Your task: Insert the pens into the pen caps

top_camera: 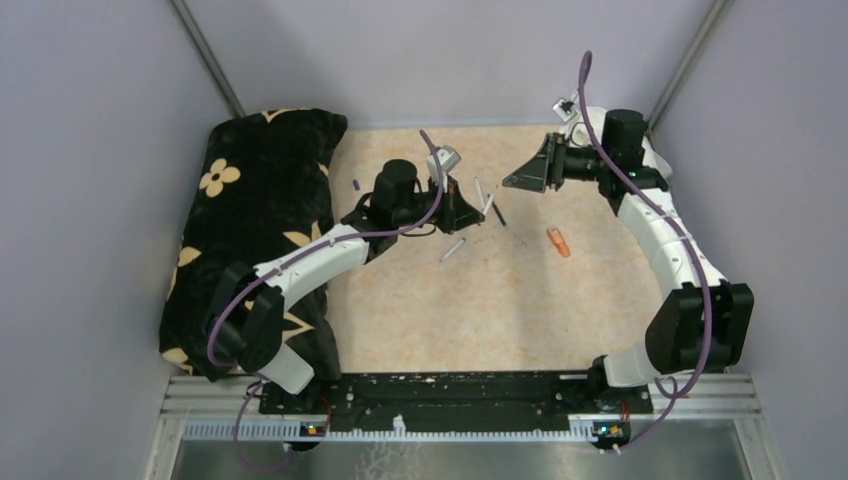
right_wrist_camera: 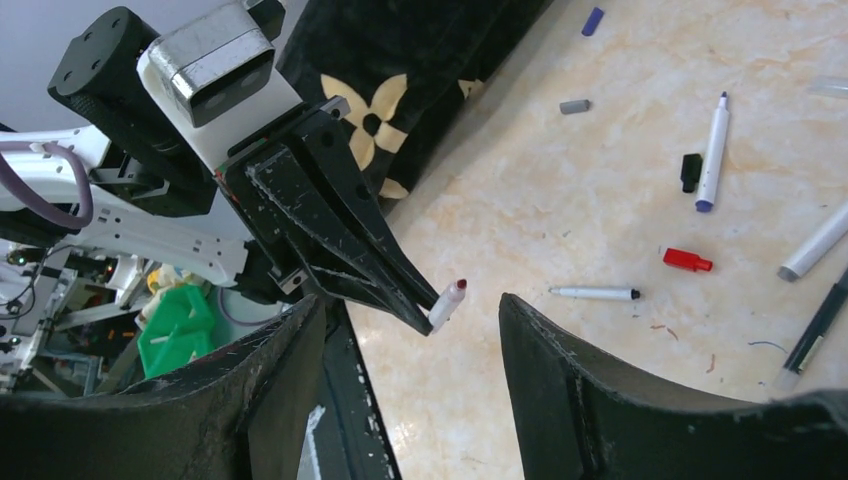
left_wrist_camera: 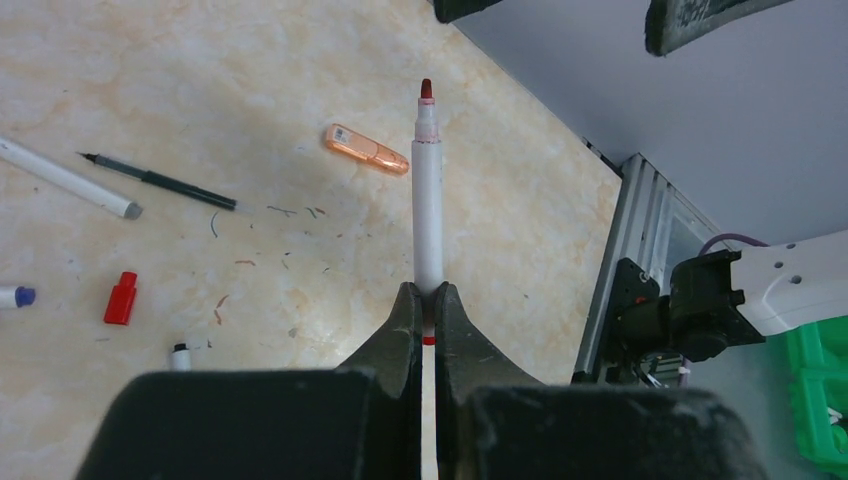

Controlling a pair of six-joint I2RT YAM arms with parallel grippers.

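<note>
My left gripper (top_camera: 478,220) is shut on an upright white pen (left_wrist_camera: 427,210) with a red tip, held above the table. My right gripper (top_camera: 515,180) stands open and empty to its right, raised, its fingers aimed toward that pen. On the table lie a red cap (right_wrist_camera: 687,259), a black cap (right_wrist_camera: 691,172), a blue cap (right_wrist_camera: 593,21) and a grey cap (right_wrist_camera: 575,106). Loose pens include a blue-tipped one (right_wrist_camera: 713,150), a short white one (right_wrist_camera: 590,293) and a dark one (left_wrist_camera: 180,187).
An orange object (top_camera: 558,242) lies on the right of the table (top_camera: 460,320). A dark patterned cushion (top_camera: 230,250) fills the left side, and white cloth sits at the back right behind my right arm. The table's front middle is clear.
</note>
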